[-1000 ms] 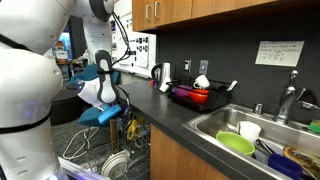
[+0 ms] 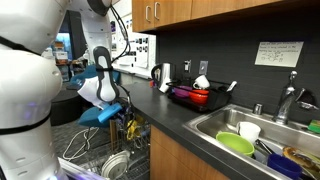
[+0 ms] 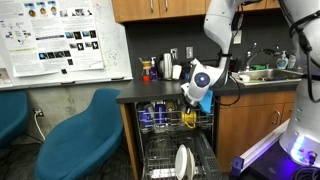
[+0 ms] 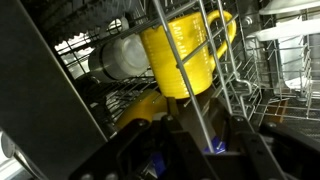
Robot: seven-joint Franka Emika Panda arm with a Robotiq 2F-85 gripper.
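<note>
A yellow mug [image 4: 180, 58] lies in the wire rack of the open dishwasher, and its handle points to the right in the wrist view. My gripper is low among the rack wires near the mug, its dark fingertips apart with a rack wire crossing in front. Whether a finger touches the mug is unclear. From the second exterior view, the yellow mug [image 3: 189, 118] shows just below the gripper [image 3: 187, 104]. In the first exterior view the white wrist partly hides that spot, with some yellow [image 2: 132, 128] beside it.
A clear glass [image 4: 120, 58] stands beside the mug, with another yellow item [image 4: 140, 108] near it. White plates [image 3: 184, 162] stand in the lower rack. The counter edge [image 2: 190, 135] runs close to the arm. A sink [image 2: 225, 125] holds a green bowl [image 2: 235, 143].
The arm and wrist look nearly unmoved at the dishwasher.
</note>
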